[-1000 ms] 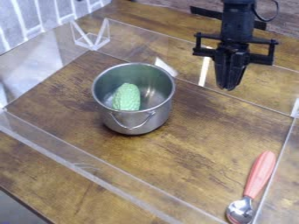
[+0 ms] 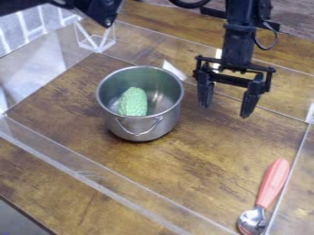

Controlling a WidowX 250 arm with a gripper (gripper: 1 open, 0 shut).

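Observation:
A steel pot (image 2: 163,117) with a wire handle stands left of centre, holding a green bumpy vegetable (image 2: 134,104). My black gripper (image 2: 227,101) hangs to the right of the pot, apart from it, with its fingers spread open and nothing between them. An ice cream scoop (image 2: 270,184) with a pink handle and metal head lies at the lower right, well in front of the gripper.
Clear low walls (image 2: 55,160) border the wooden work surface (image 2: 196,174). Open wood lies between the pot, the gripper and the scoop, and to the left of the pot. A small white piece stands behind the pot.
Over the last second my gripper has moved lower in the view, and its fingers show spread wider. The pot, vegetable and scoop have stayed where they were.

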